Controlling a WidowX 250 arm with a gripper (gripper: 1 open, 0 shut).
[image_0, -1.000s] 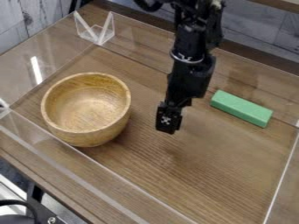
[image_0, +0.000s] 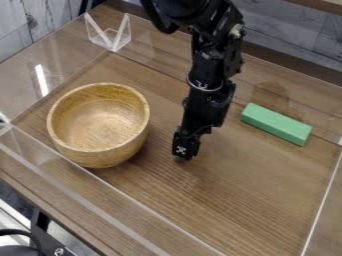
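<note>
The black arm comes down from the top centre to the middle of the table, where its gripper (image_0: 190, 144) hangs low, just right of a tan bowl (image_0: 98, 124). Whether anything is between its dark fingers cannot be made out, nor how far apart they stand. A green rectangular block (image_0: 275, 124) lies to the right of the arm.
The wooden table (image_0: 214, 210) is clear at the front and right. A clear or white wire-like object (image_0: 112, 31) sits at the back left. Dark cables lie beyond the table's lower left edge.
The gripper has moved slightly down and left, lower toward the table beside the bowl. The bowl and green block have not moved.
</note>
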